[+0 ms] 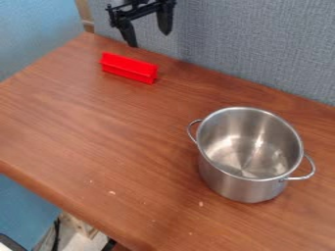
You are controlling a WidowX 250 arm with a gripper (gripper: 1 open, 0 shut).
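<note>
A black gripper (147, 29) hangs at the top of the view, above and behind a red block (128, 67), its fingers apart and empty. The block lies on the wooden table near the back left. A steel pot (249, 155) with two side handles stands at the right; its inside looks empty.
The wooden table (105, 147) is bare through the middle and front left. A grey textured wall (262, 49) runs along the back, and a blue panel (33, 29) borders the table at the left.
</note>
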